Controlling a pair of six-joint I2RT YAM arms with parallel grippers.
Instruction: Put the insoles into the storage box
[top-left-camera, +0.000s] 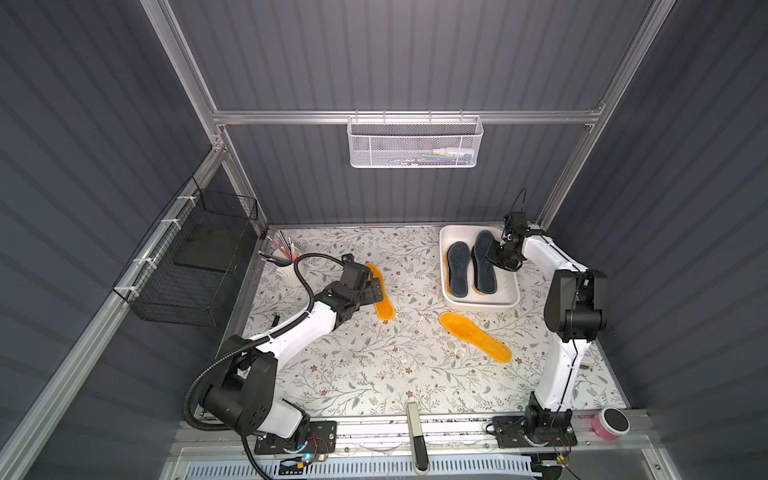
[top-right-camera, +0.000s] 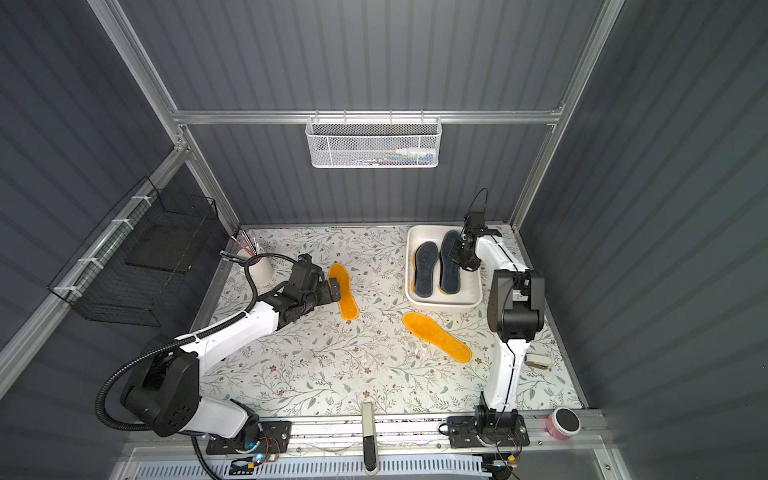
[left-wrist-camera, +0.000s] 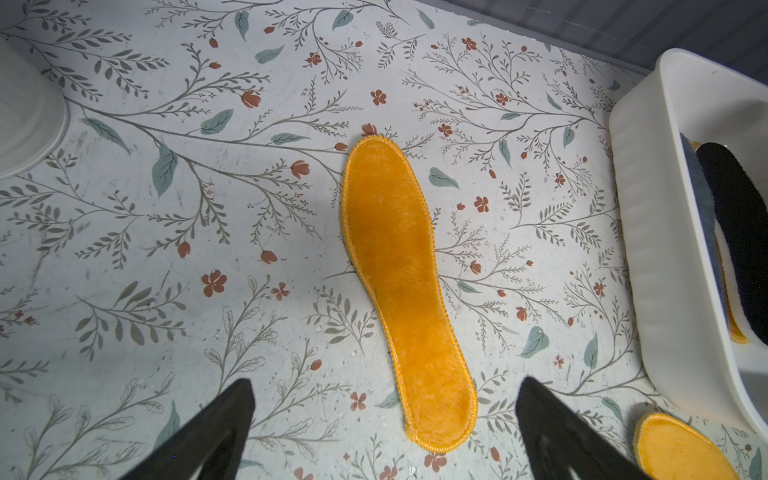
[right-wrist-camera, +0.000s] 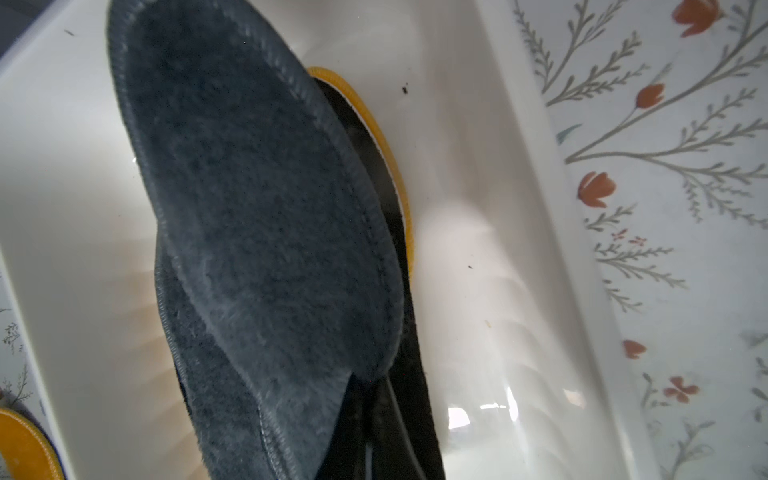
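The white storage box holds dark grey insoles stacked with black and yellow ones, a left pile and a right pile. My right gripper is shut on the edge of the top grey insole, which lies over the right pile. My left gripper is open above a yellow insole lying on the table left of the box. Another yellow insole lies on the table in front of the box.
A cup of pens stands at the back left. A wire basket is mounted on the left wall, a white mesh basket on the back wall. The table's middle front is clear.
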